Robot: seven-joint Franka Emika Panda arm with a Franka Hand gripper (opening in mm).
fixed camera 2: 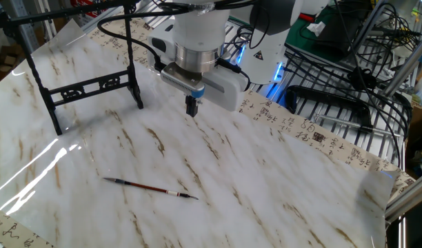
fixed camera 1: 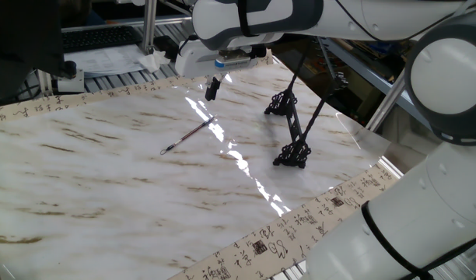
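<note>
A slim brush with a dark reddish-brown handle (fixed camera 2: 150, 188) lies flat on the marble-patterned table sheet (fixed camera 2: 266, 186). In exterior view 1 the same brush (fixed camera 1: 189, 135) lies diagonally, with a small loop at its nearer left end. My gripper (fixed camera 2: 191, 106) hangs above the sheet, pointing down, well apart from the brush. Its black fingers (fixed camera 1: 212, 89) appear together as one narrow block in both views, and nothing shows between them. A black ornate stand (fixed camera 2: 85, 89) with two uprights and a crossbar stands upright to one side; exterior view 1 shows its feet (fixed camera 1: 290, 158) on the sheet.
Strips printed with calligraphy (fixed camera 1: 292, 225) run along the sheet's edges. Beyond the far edge are a keyboard (fixed camera 1: 102, 37) and papers (fixed camera 1: 106, 62). A black tray-like object (fixed camera 2: 328, 107) rests on the slatted surface at the right. Much of the sheet around the brush is clear.
</note>
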